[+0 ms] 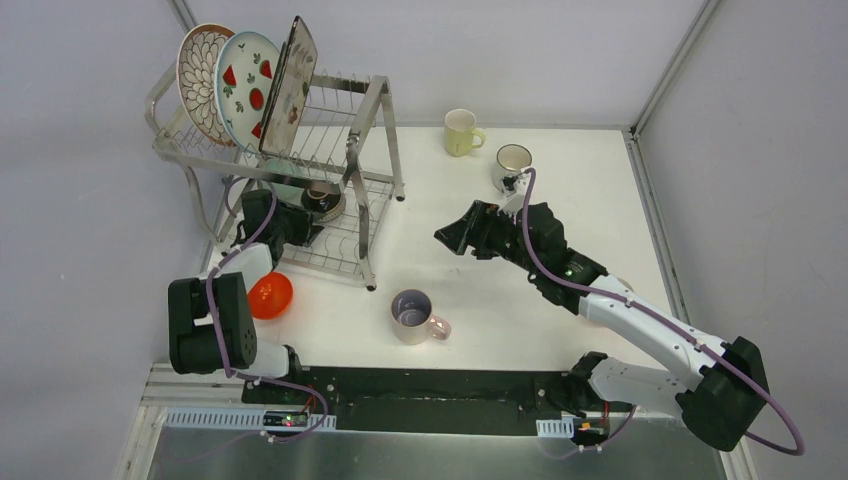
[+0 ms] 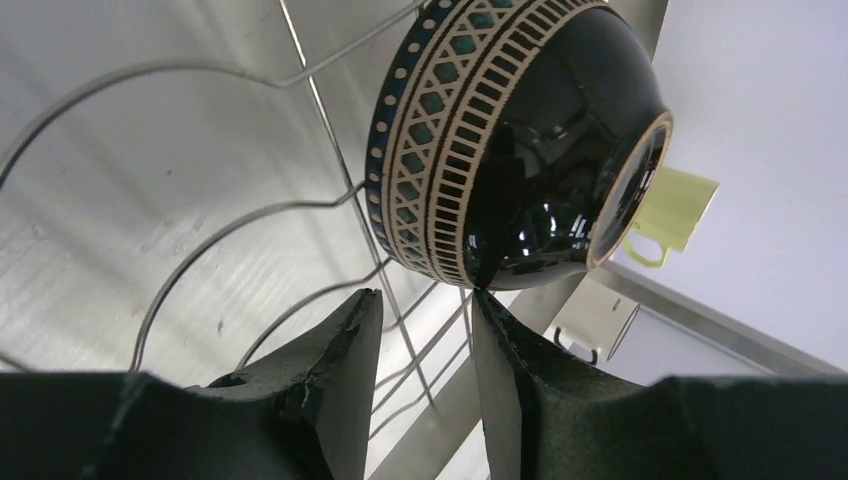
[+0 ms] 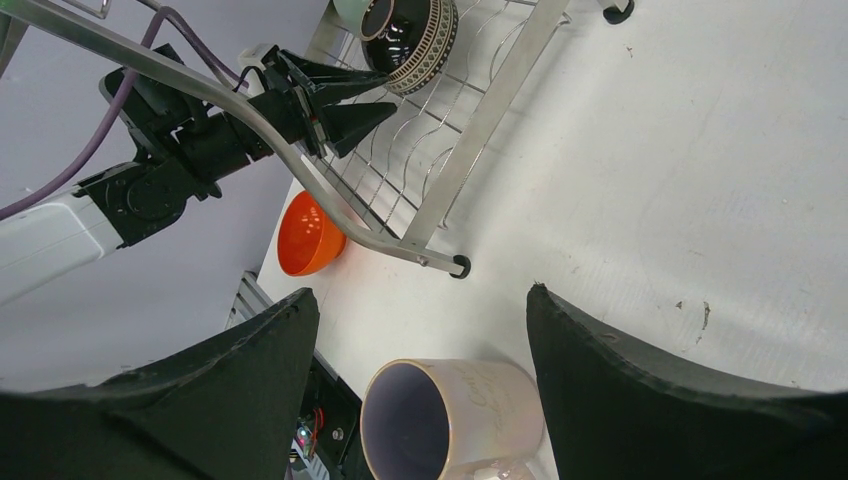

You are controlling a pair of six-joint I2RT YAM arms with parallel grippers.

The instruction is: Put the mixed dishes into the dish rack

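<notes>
In the left wrist view a black bowl with a patterned band (image 2: 540, 150) rests tilted on the wires of the rack's lower shelf. My left gripper is just below it; whether anything sits between its fingers is unclear. In the right wrist view the left gripper reaches into the rack at the bowl. My right gripper (image 1: 455, 230) hangs over the table, part open and empty. A pink mug (image 1: 412, 318) stands below it, and an orange bowl (image 1: 269, 294) lies left of the rack's front.
The dish rack (image 1: 385, 130) holds several upright plates on its upper tier (image 1: 245, 90). A yellow mug (image 1: 460, 134) and a white mug (image 1: 511, 165) stand at the back. The table's middle and right are largely clear.
</notes>
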